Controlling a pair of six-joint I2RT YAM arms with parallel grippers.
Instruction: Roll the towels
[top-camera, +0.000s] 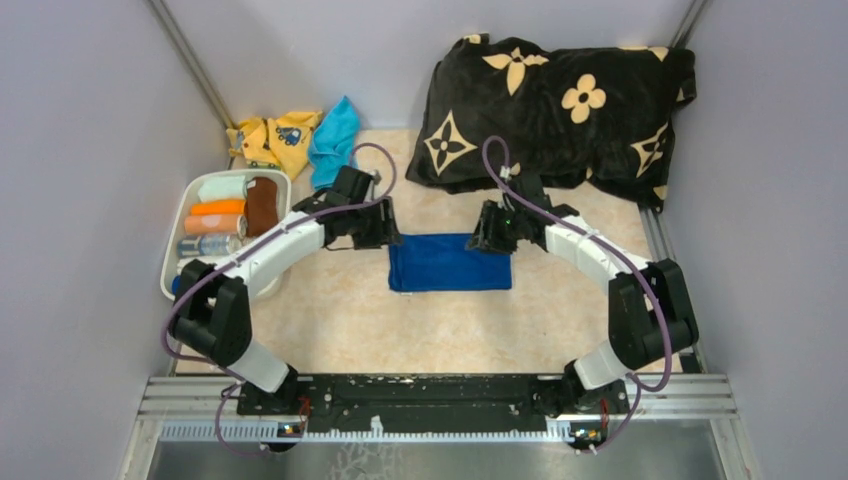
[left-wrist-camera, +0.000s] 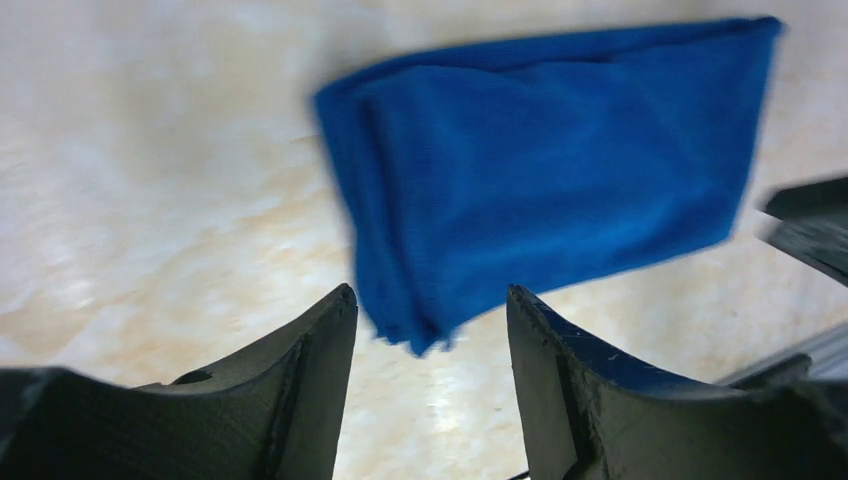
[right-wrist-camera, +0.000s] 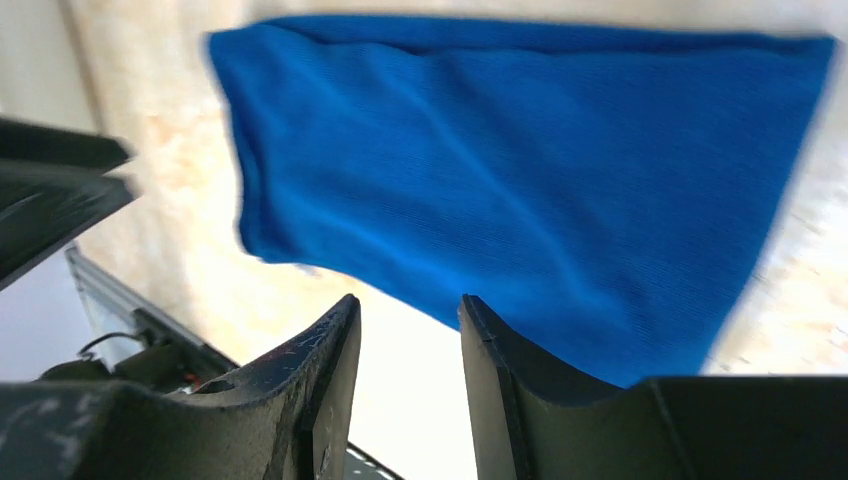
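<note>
A folded blue towel (top-camera: 440, 272) lies flat on the table, its left end turned over in a narrow fold (left-wrist-camera: 385, 200). My left gripper (top-camera: 386, 240) is at the towel's far left corner, open, with nothing between its fingers. Over the right part of the towel stands my right gripper (top-camera: 490, 248). A gap shows between its fingers, and no cloth is held in it. In the right wrist view the blue towel (right-wrist-camera: 520, 180) stretches beyond the fingertips, and its near edge is partly hidden behind them.
At the left stands a white bin (top-camera: 168, 258) holding several rolled towels. Yellow cloth (top-camera: 290, 140) and a turquoise towel (top-camera: 335, 140) lie at the back left. A dark patterned blanket (top-camera: 550, 115) fills the back. The front table area is clear.
</note>
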